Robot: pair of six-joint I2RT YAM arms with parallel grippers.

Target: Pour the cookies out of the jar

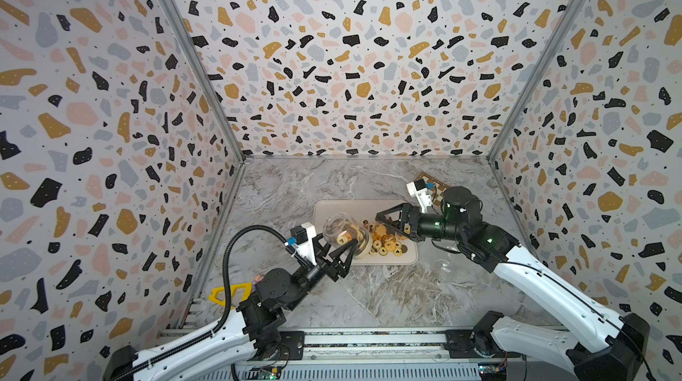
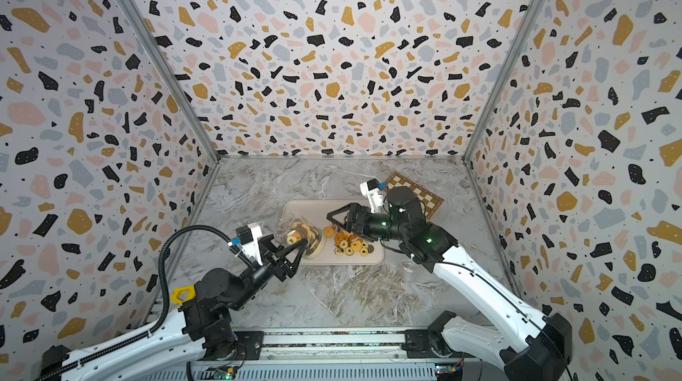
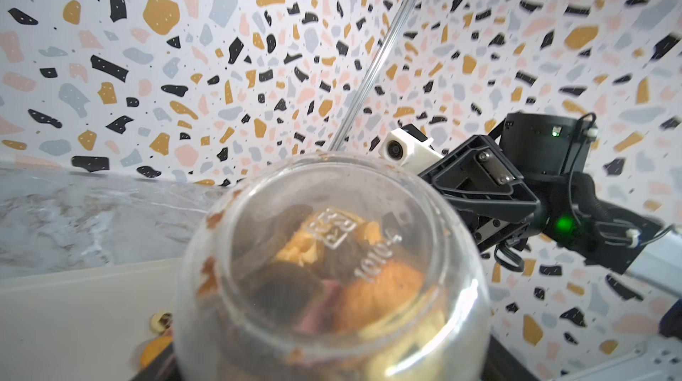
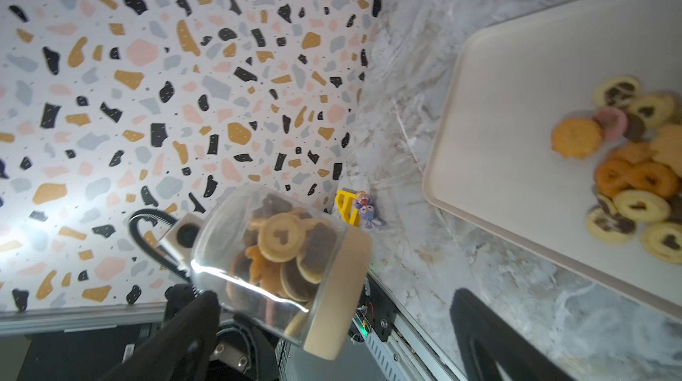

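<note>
A clear jar [image 1: 344, 234] with cookies inside is held above the tray's left part by my left gripper [image 1: 334, 251], which is closed around its side. In the left wrist view the bottom of the jar [image 3: 326, 267] faces the camera and hides most of the fingers. The right wrist view shows the jar [image 4: 277, 260] tilted, its pale end band [image 4: 341, 295] towards the lower right. Loose cookies [image 4: 639, 175] lie heaped on the beige tray [image 4: 490, 97]. Over the tray's right side, my right gripper [image 1: 387, 219] is open and empty, apart from the jar.
A checkered board [image 2: 419, 192] lies at the back right, partly behind the right arm. At the left edge are a yellow object [image 1: 228, 293] and a small purple toy [image 4: 366, 209]. Bare marble [image 1: 398, 295] spreads in front of the tray.
</note>
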